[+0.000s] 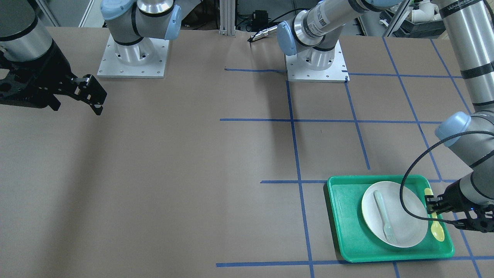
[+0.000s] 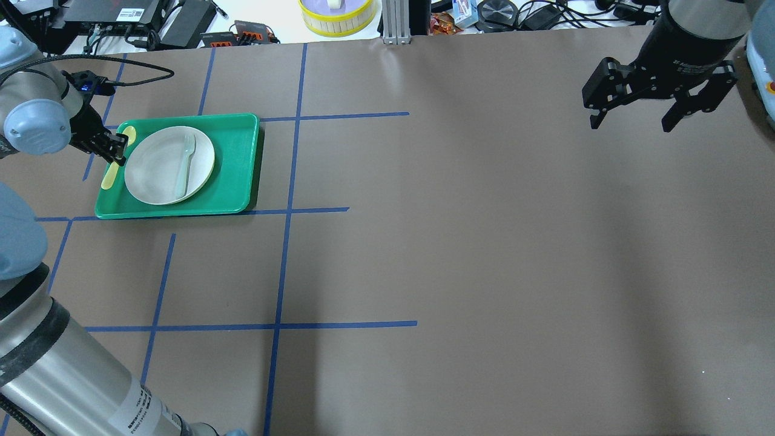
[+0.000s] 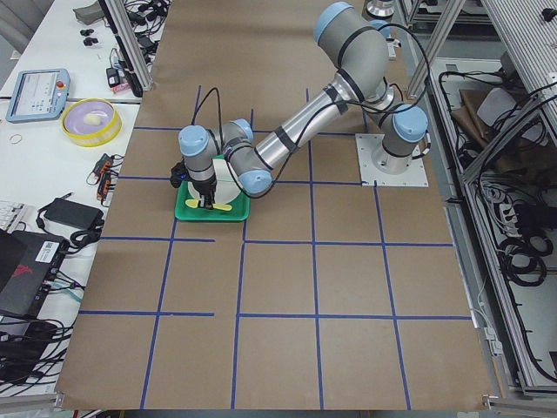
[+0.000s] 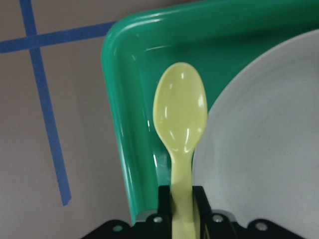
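Observation:
A yellow spoon (image 1: 437,230) is held by my gripper, whose black fingers are shut on its handle; the bowl end (image 4: 180,107) is over the green tray's inner edge, beside the white plate (image 4: 259,134). In the front view the spoon is at the right side of the green tray (image 1: 345,222), just off the plate (image 1: 403,222). A pale blue fork (image 1: 384,213) lies on the plate. The top view shows the same arrangement, with the spoon (image 2: 110,178) along the tray's edge.
A second arm's black gripper (image 1: 83,92) hangs at the upper left of the front view. The tabletop (image 1: 162,185) with blue tape lines is clear around the tray. A yellow container (image 3: 91,122) sits on the side desk.

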